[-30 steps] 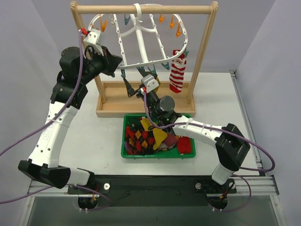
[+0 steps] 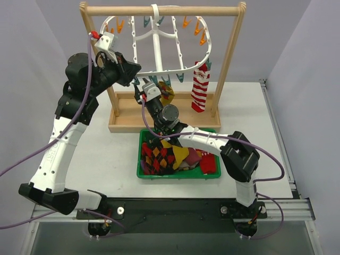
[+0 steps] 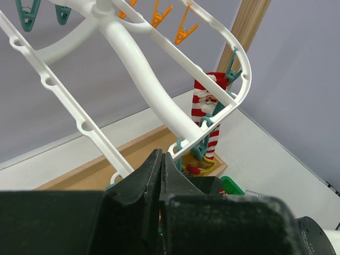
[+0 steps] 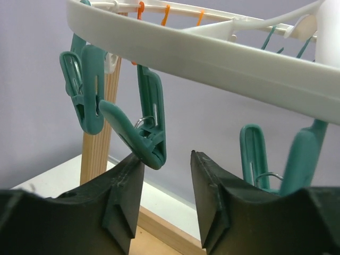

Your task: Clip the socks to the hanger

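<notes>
The white hanger [image 2: 157, 42] hangs from a wooden frame, with teal and orange clips on it. My left gripper [image 2: 135, 71] is shut at the front left of the ring; what is between its fingers is hard to see. My right gripper is part open just below a teal clip [image 4: 149, 143], nothing visible between its fingers. A red-striped sock [image 2: 200, 90] hangs from the right side of the hanger. A yellow patterned sock [image 2: 167, 93] is partly hidden behind the right gripper.
A green bin [image 2: 154, 177] of mixed socks sits below the hanger, beside the wooden base [image 2: 122, 129]. The white table [image 2: 255, 117] is clear to the right.
My right gripper has moved left along the front of the hanger, and its arm has shifted with it. The left arm is almost still.
</notes>
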